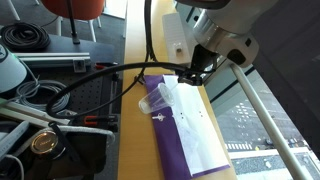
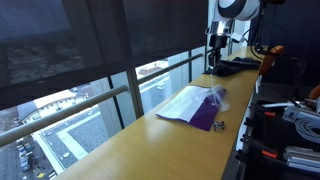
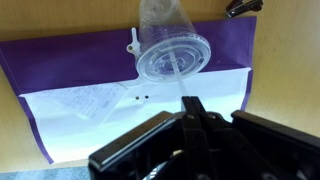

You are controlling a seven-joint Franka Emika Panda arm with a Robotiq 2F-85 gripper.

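Note:
A clear plastic cup (image 3: 168, 25) lies tilted on its side, with its round lid (image 3: 173, 58) facing my gripper in the wrist view. From the lid a thin pale straw (image 3: 177, 72) runs towards my gripper, which is shut. Whether the fingers pinch the straw's end cannot be made out. In exterior view 1 the cup (image 1: 157, 99) rests at the left edge of the purple sheet, lower left of the gripper (image 1: 197, 79). The other exterior view shows the cup (image 2: 217, 96) near the table's right edge.
White paper (image 3: 85, 112) lies over a purple sheet (image 3: 75, 62) on the wooden table (image 2: 120, 155). A small whitish item (image 3: 133, 45) sits beside the cup, and a black object (image 3: 243, 6) is close by. Windows line one side; much of the table is bare.

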